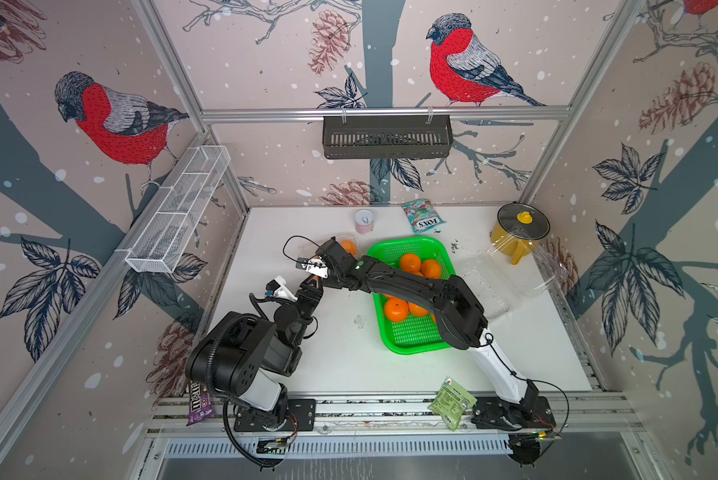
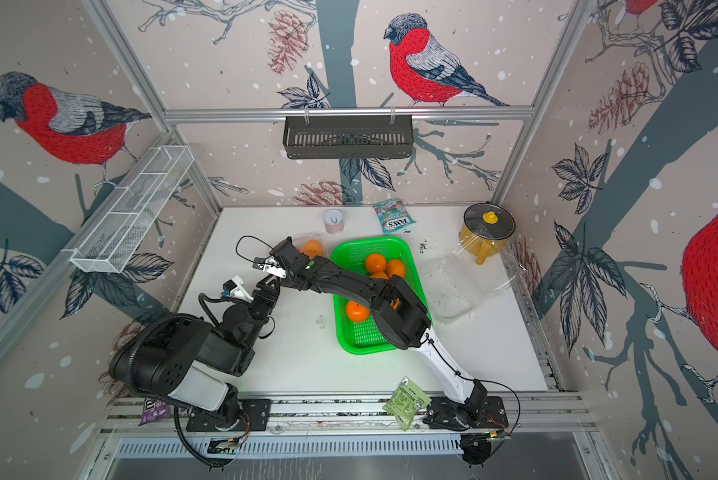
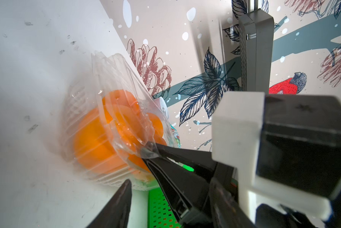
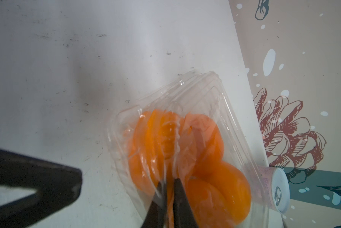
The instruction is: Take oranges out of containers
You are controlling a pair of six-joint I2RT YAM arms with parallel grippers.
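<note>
A clear plastic container (image 4: pixel 223 98) holds several oranges (image 4: pixel 163 129), seen through its walls. In the top left view my right arm largely covers it, with one orange (image 1: pixel 348 246) showing. My right gripper is shut at the container's near edge, and a thin fold of clear plastic runs between its fingers. My left gripper stands partly open, nothing between its fingers, just short of the container and close to the right gripper. One left finger (image 4: pixel 52 186) appears beside the container in the right wrist view.
A green basket (image 1: pixel 391 340) with several oranges lies under my right arm. An empty clear container (image 2: pixel 447 292) stands to its right, near a lidded yellow pot (image 1: pixel 521 228). A can (image 1: pixel 363 220) and a snack bag (image 1: pixel 423 215) are at the back.
</note>
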